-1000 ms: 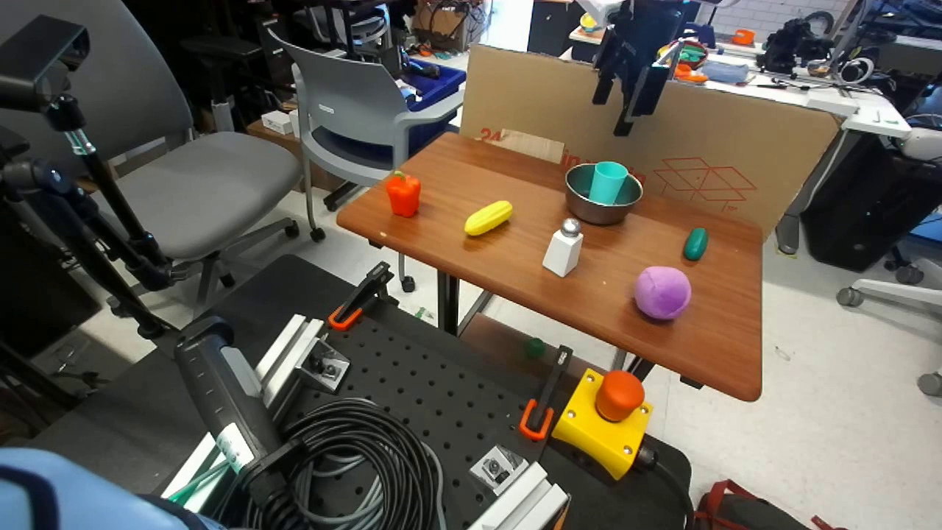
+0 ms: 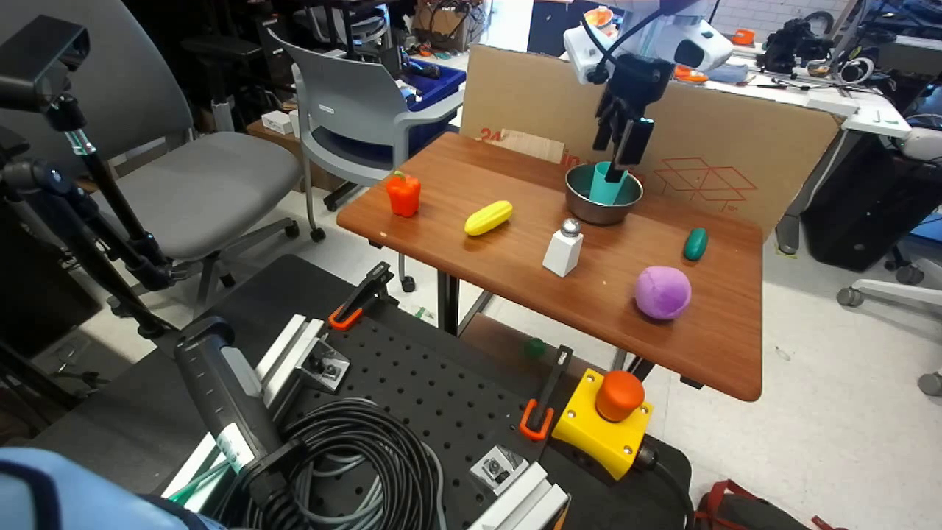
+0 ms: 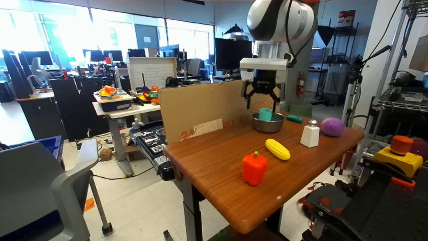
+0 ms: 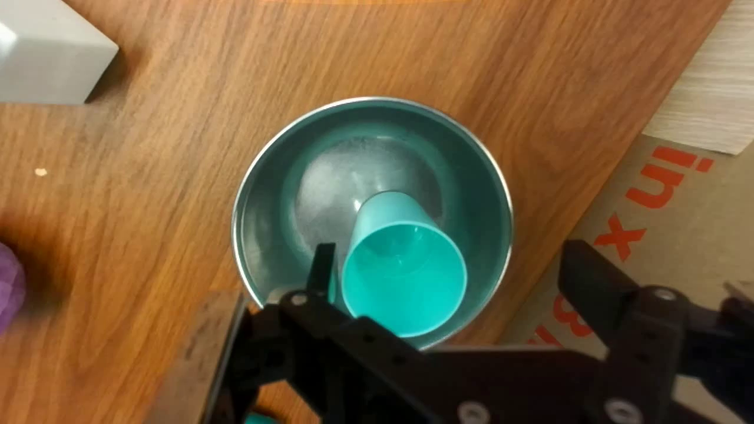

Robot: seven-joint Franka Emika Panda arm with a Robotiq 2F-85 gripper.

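A teal cup point(image 4: 404, 272) stands inside a round metal bowl point(image 4: 371, 116) near the table's back edge, its open mouth facing up. My gripper point(image 3: 261, 109) is just above the bowl, its fingers wide apart. In the wrist view one finger point(image 4: 323, 272) reaches over the bowl close beside the cup, while the other finger point(image 4: 595, 282) lies well out to the right, past the bowl's rim. Nothing is held between them. Seen from exterior view 1, the fingers partly cover the cup point(image 2: 605, 184).
On the wooden table point(image 2: 441, 194) are a white shaker point(image 2: 563, 250), a yellow vegetable point(image 2: 488, 217), a red pepper point(image 2: 403, 194), a purple ball point(image 2: 662, 292) and a green vegetable point(image 2: 695, 244). A cardboard panel point(image 2: 521, 101) rises behind the bowl.
My gripper has come down from above the table to the bowl, its fingers now near the cup. Cup, bowl and the other objects stay where they were.
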